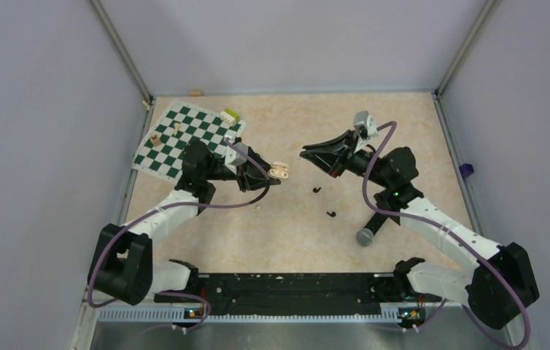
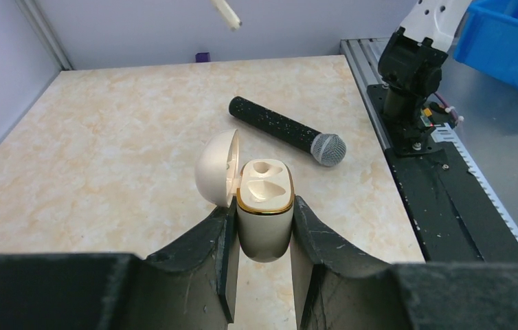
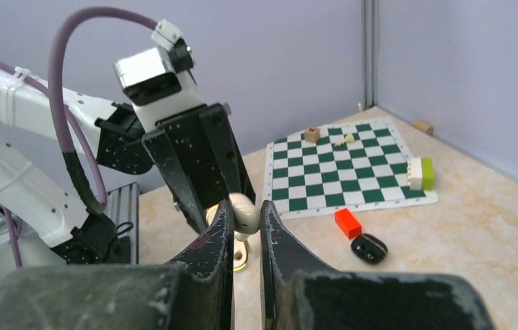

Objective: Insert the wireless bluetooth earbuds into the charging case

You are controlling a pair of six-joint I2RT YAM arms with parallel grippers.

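The cream charging case [image 2: 264,230] has its lid [image 2: 216,168] open, and two hollows in its gold-rimmed top show empty in the left wrist view. My left gripper is shut on the case body, holding it above the table. To its right in the top view, my right gripper [image 1: 303,154] points at the case across a gap. In the right wrist view its fingertips pinch a whitish earbud [image 3: 245,215], partly covering the case behind. A pale stem [image 2: 227,14] enters the left wrist view from above, apart from the case.
Two small black pieces [image 1: 331,214] and a tiny pale item [image 1: 256,208] lie on the table. A microphone [image 2: 287,130] rests near the right arm. A checkered board [image 3: 339,165], red block [image 3: 347,223] and black mouse-like object [image 3: 369,248] lie on the left side. The table's middle back is clear.
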